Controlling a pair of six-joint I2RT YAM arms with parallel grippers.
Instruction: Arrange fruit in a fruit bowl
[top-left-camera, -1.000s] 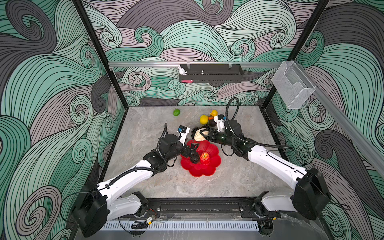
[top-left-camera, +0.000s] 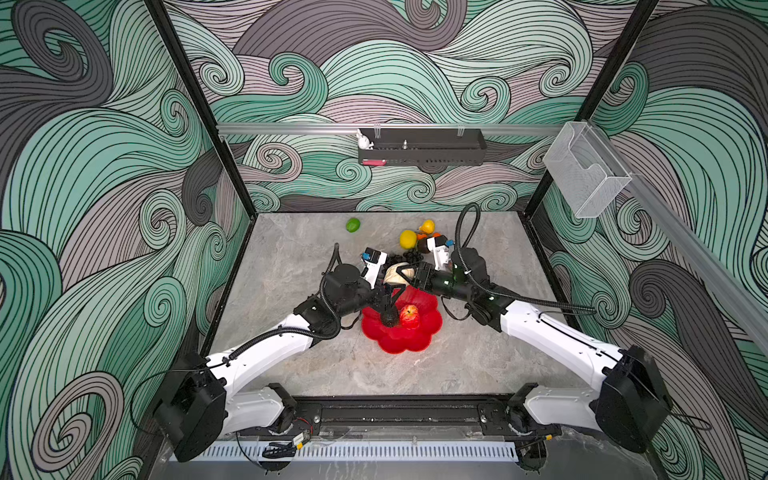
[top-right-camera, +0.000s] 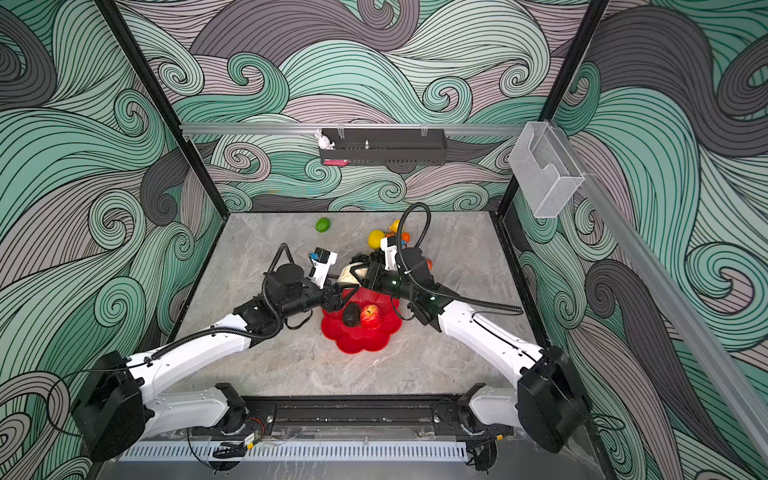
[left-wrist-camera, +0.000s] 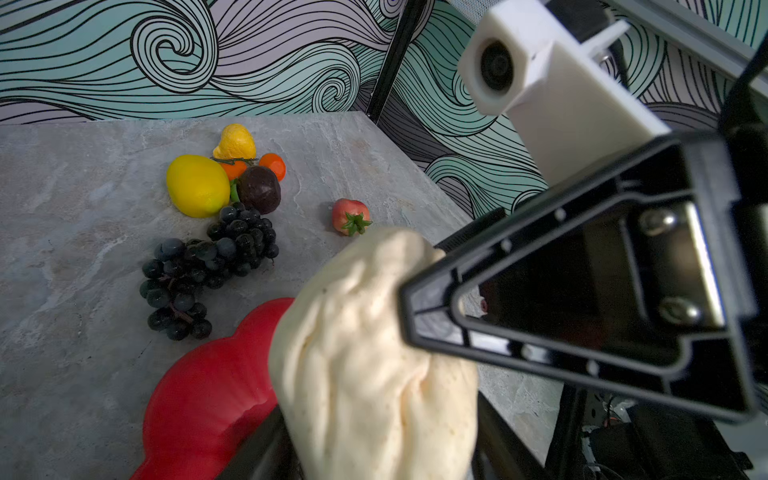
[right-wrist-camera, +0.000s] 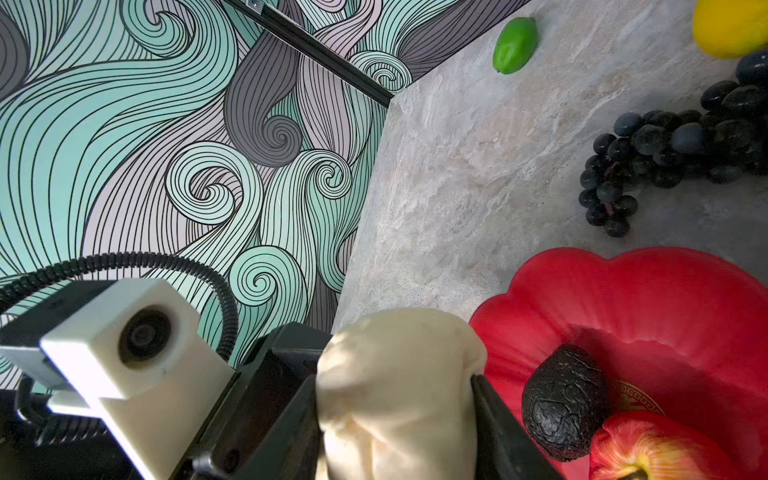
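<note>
A cream, wrinkled fruit (left-wrist-camera: 372, 344) hangs over the red petal-shaped bowl (top-left-camera: 404, 340), with my right gripper (top-left-camera: 412, 272) shut on it. My left gripper (top-left-camera: 388, 284) meets the same fruit from the left, its fingers on either side; whether they have closed on it I cannot tell. In the bowl lie a dark avocado (right-wrist-camera: 565, 400) and a red apple (right-wrist-camera: 664, 448). Behind the bowl are black grapes (left-wrist-camera: 208, 264), a yellow lemon (left-wrist-camera: 197, 184), a dark round fruit (left-wrist-camera: 258, 189) and a strawberry-like fruit (left-wrist-camera: 350, 217).
A green lime (right-wrist-camera: 514, 44) lies alone at the back left, and another yellow fruit (left-wrist-camera: 236, 141) with small oranges (left-wrist-camera: 272, 165) at the back. The table's sides and front are clear. A wire basket (top-left-camera: 584, 172) hangs on the right wall.
Over the last second both arms have drawn toward each other at the cream fruit; my left gripper has risen to it and the right has moved slightly up and toward the front.
</note>
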